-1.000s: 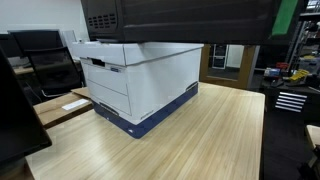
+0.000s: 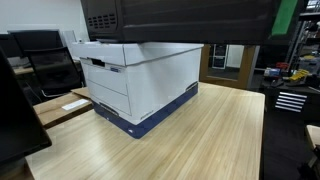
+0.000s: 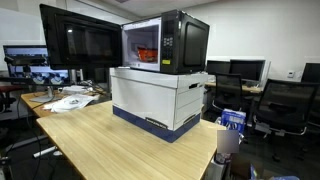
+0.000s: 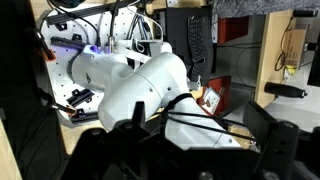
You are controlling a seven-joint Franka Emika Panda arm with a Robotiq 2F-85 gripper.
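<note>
A black microwave (image 3: 182,42) stands on a white box, its dark door (image 3: 78,42) swung wide to the left. Inside the lit cavity sits an orange-red item (image 3: 147,54), too small to make out. In exterior view 1 a dark panel (image 2: 200,20) of the microwave spans the top, above the white box (image 2: 130,85). My gripper shows only in the wrist view. Its dark fingers (image 4: 262,122) stand wide apart, so it is open. The white arm links (image 4: 165,85) pass behind it, and no object is held between the fingers.
The wooden table (image 3: 115,140) is bare in front of the box, which rests on a blue base (image 2: 150,123). A dark screen-like object (image 2: 18,110) fills the left edge of exterior view 1. Cables and equipment clutter surround the arm's base (image 4: 85,75).
</note>
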